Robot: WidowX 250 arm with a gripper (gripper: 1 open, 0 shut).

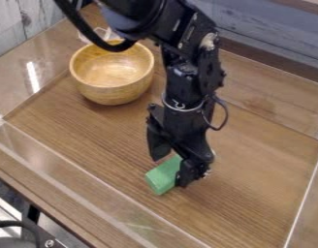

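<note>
My gripper (pixel 177 160) is low over the wooden table, its dark fingers open around a green object (pixel 163 178), which lies near the front middle. The fingers hide part of the green object, so whether they touch it is unclear.
A yellow wooden bowl (pixel 112 75) stands at the back left, clear of the gripper. The table (pixel 255 170) is bare to the right and left of the green object. Pale walls border the back and left.
</note>
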